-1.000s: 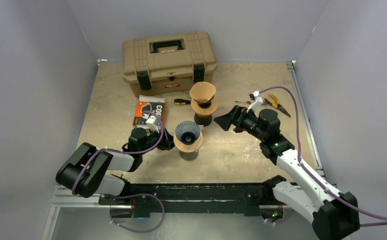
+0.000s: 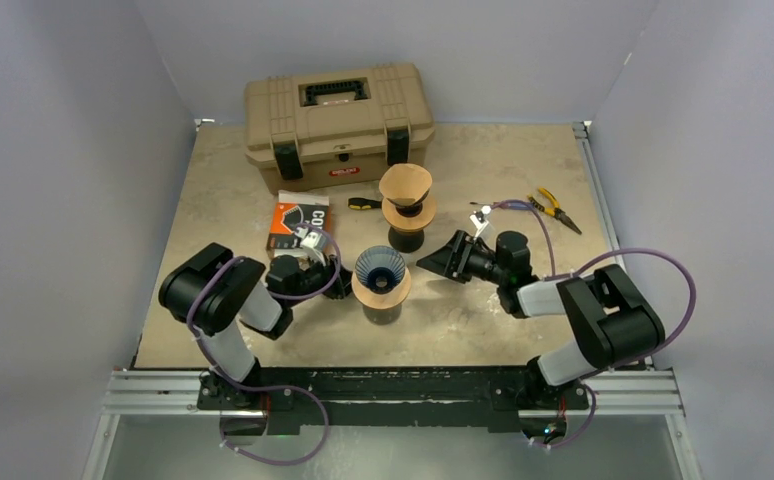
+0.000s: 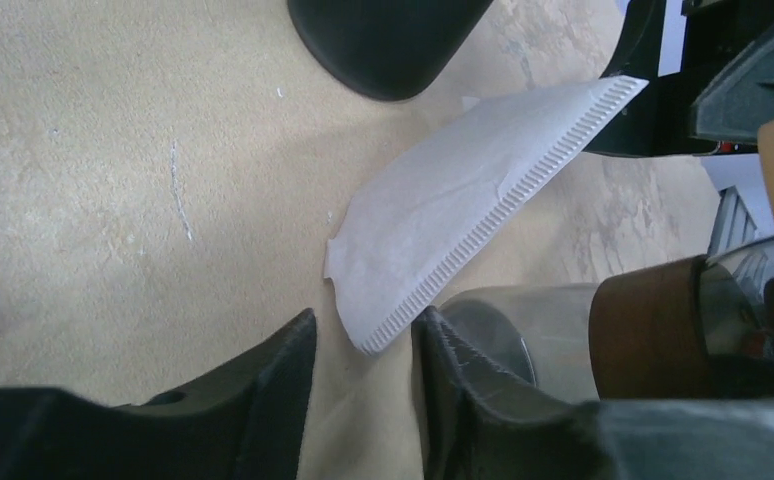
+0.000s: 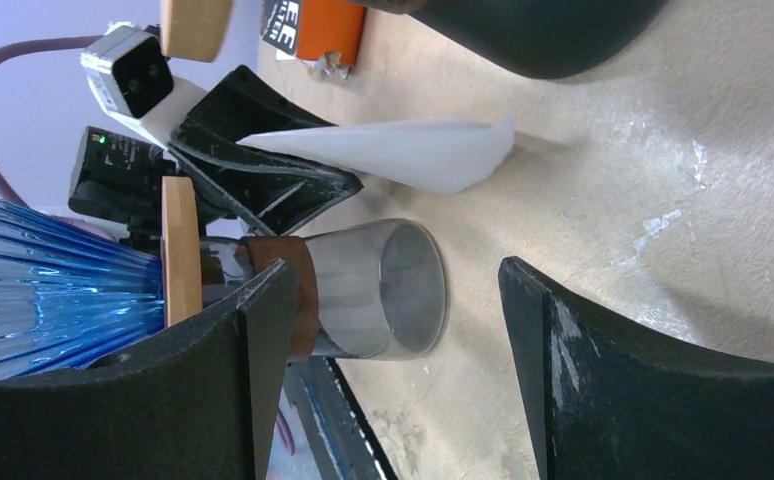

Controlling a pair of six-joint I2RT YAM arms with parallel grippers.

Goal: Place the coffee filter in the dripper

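A white paper filter (image 3: 473, 190) with a crimped edge stretches over the table behind the front stand, one end between the fingers of my left gripper. Gaps show beside that end, so the fingers are open around it. Seen from the right wrist, the filter (image 4: 433, 150) extends past those left fingers (image 4: 293, 190). From above it is hidden. The ribbed blue dripper (image 2: 380, 268) sits in a wooden collar on a clear stand (image 4: 363, 285), with my left gripper (image 2: 345, 281) close at its left. My right gripper (image 2: 435, 265) is open and empty, to the dripper's right.
Behind stands a second dripper (image 2: 406, 183) in light brown on a dark base (image 2: 406, 240). An orange filter box (image 2: 298, 220), a screwdriver (image 2: 364, 203), pliers (image 2: 560, 210) and a large tan toolbox (image 2: 338, 130) lie further around. The front right table is clear.
My right arm has folded inward and its gripper has moved slightly left and toward the front. The left gripper and the blue dripper have shifted slightly right.
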